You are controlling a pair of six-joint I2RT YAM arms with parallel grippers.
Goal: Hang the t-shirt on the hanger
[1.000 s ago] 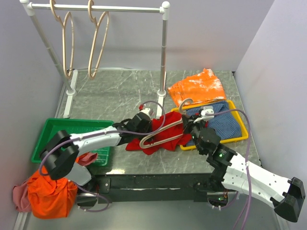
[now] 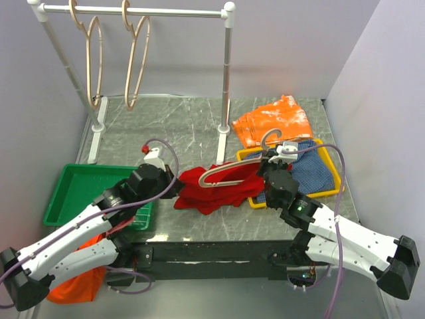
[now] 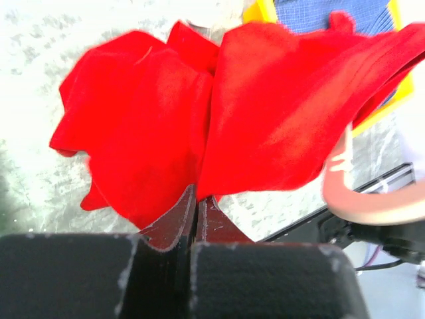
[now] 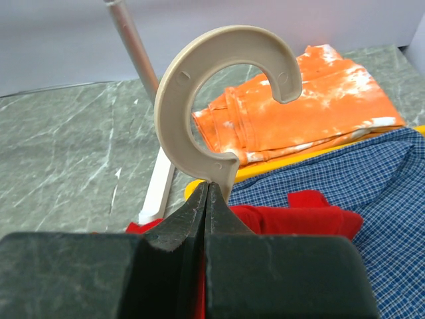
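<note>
The red t-shirt (image 2: pixel 216 196) lies crumpled mid-table, reaching to the yellow tray on the right. My left gripper is shut at its left edge, and a fold of the cloth runs taut to the fingertips. A beige hanger (image 2: pixel 226 178) is held above the shirt, its far end pointing left and its body partly over the cloth. My right gripper is shut on the hanger's neck, just under the hook (image 4: pixel 174 100). In the right wrist view, red cloth shows behind the fingers. How much of the hanger lies inside the shirt is hidden.
At the back left stands a rack (image 2: pixel 156 12) with two empty hangers (image 2: pixel 136 63). A green tray (image 2: pixel 63 193) sits left. Right are a yellow tray (image 2: pixel 329 166) with blue checked cloth (image 2: pixel 312 169) and an orange cloth (image 2: pixel 272 123). Bare table lies under the rack.
My left gripper has drawn left from over the shirt to its left edge, and cloth there now spreads toward it. The hanger and right gripper have shifted slightly right.
</note>
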